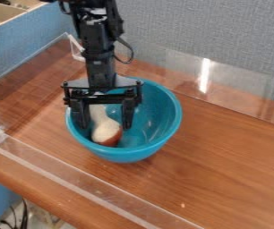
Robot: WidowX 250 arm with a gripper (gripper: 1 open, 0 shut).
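Observation:
A teal plastic bowl [158,130] sits on the wooden table. Inside it, on the left side, lies a rounded object [106,134], pale on top and orange-brown below. My black gripper [104,121] reaches down into the bowl from above, its two fingers on either side of that object. They are part open.
Clear plastic walls edge the table [223,170] at the back and front. A light-blue box stands at the upper left. Cables hang below the table's front left. The table right of the bowl is clear.

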